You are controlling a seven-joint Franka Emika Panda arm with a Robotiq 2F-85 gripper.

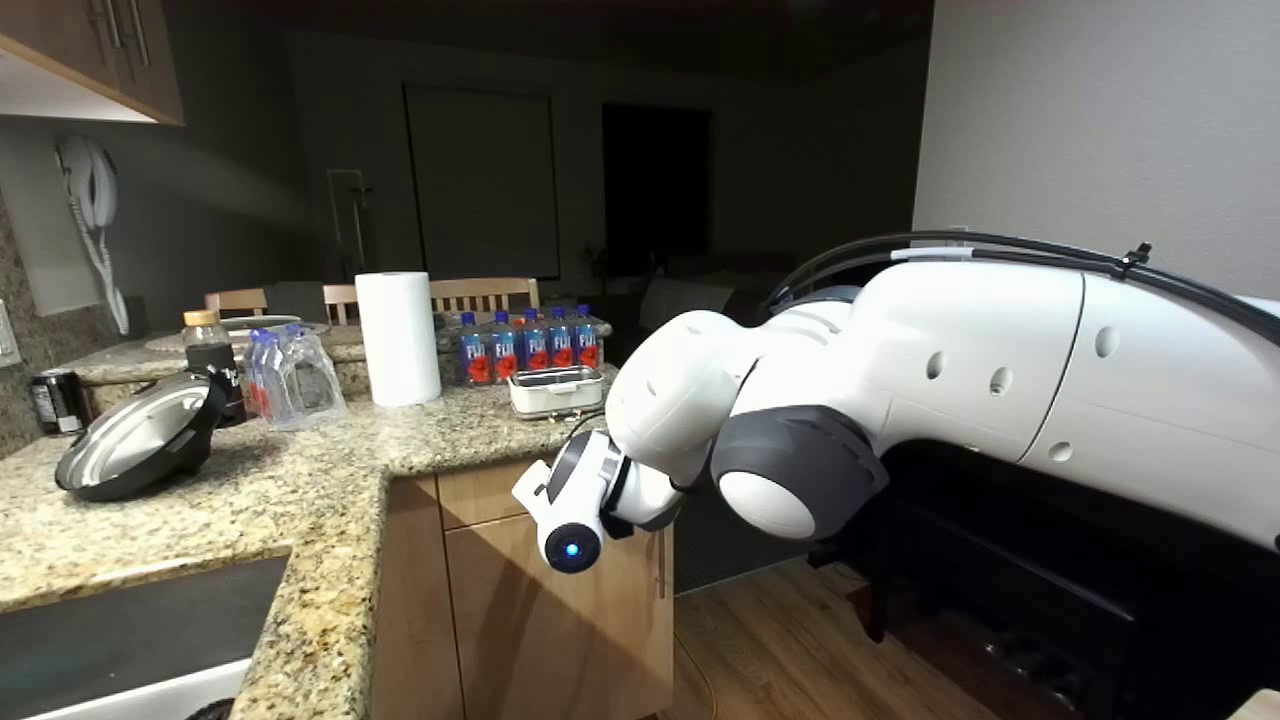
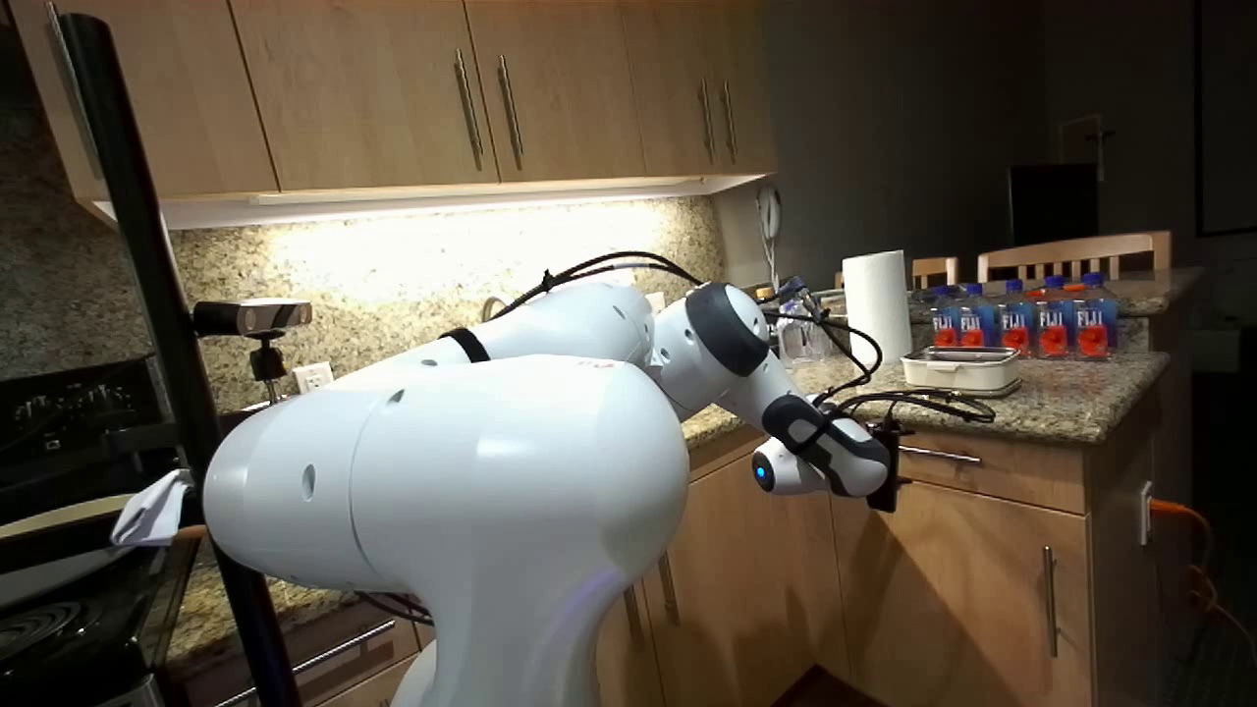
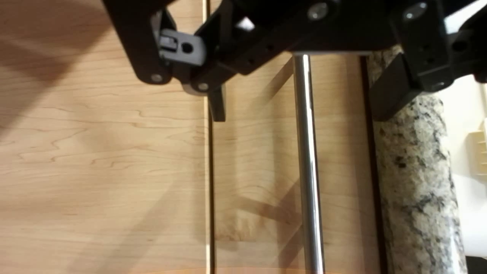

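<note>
In the wrist view my gripper stands open, its two dark fingers wide apart with nothing gripped. One finger is over the gap along the drawer's lower edge, the other finger over the counter's edge. Between them in that view runs a metal bar handle on a wooden drawer front. I cannot tell how far the fingertips are from the wood. The drawer looks closed in exterior view 2, where the handle shows just right of my wrist.
Above the drawer, a white lidless-looking container sits near the granite counter's edge. Several water bottles and a paper towel roll stand behind it. A cabinet door with a vertical handle lies below.
</note>
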